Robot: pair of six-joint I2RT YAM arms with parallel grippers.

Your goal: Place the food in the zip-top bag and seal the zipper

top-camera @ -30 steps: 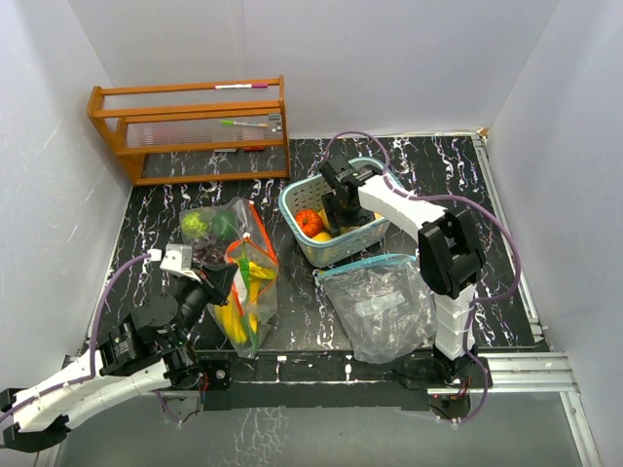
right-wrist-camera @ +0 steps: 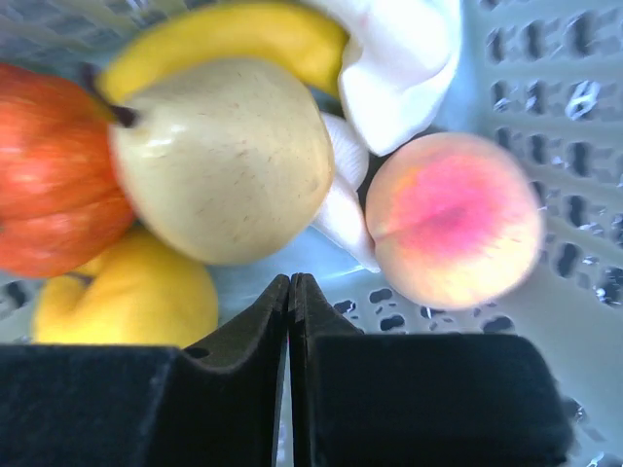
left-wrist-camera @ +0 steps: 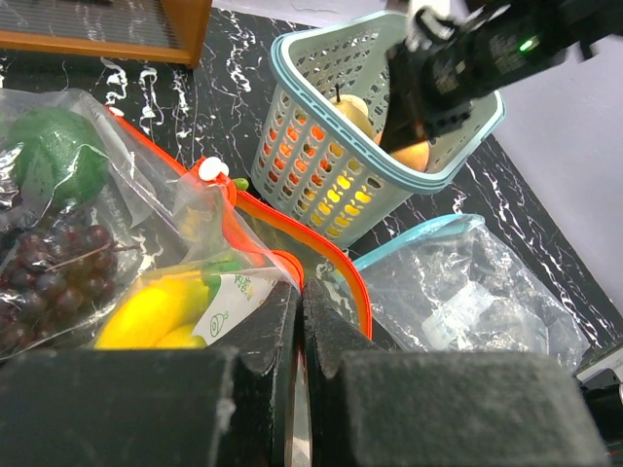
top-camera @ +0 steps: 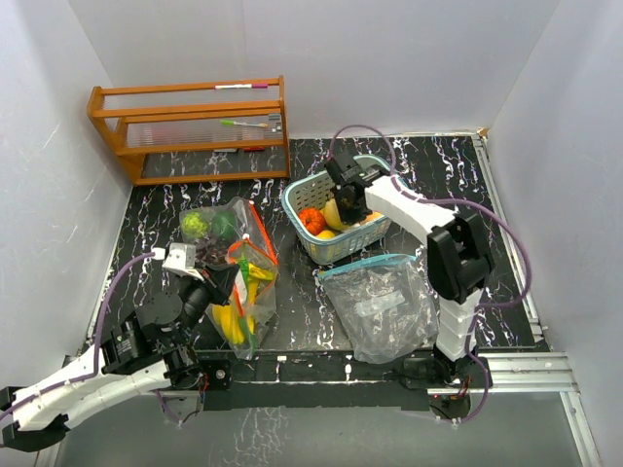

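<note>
My left gripper is shut at the orange-zippered bag [top-camera: 243, 311], which holds bananas; whether its fingers pinch any film is unclear. A second bag [left-wrist-camera: 58, 224] with grapes and green produce lies behind. An empty bag [top-camera: 380, 306] with blue zipper lies right of them. My right gripper is inside the basket [top-camera: 311, 248], fingertips together; anything between them is hidden. Around it are a peach [right-wrist-camera: 453, 214], a pale pear [right-wrist-camera: 219, 161], an orange-red tomato or pepper [right-wrist-camera: 54, 170], a yellow fruit [right-wrist-camera: 127, 302] and a banana [right-wrist-camera: 273, 39].
A wooden rack [top-camera: 185, 181] with markers stands at the back left. Walls enclose the black marble-patterned surface. Bare surface shows right of the basket and in a narrow strip between the bags.
The right arm has shifted slightly within the basket, uncovering more of the yellow fruit in the top view. The left arm and bags have not visibly moved.
</note>
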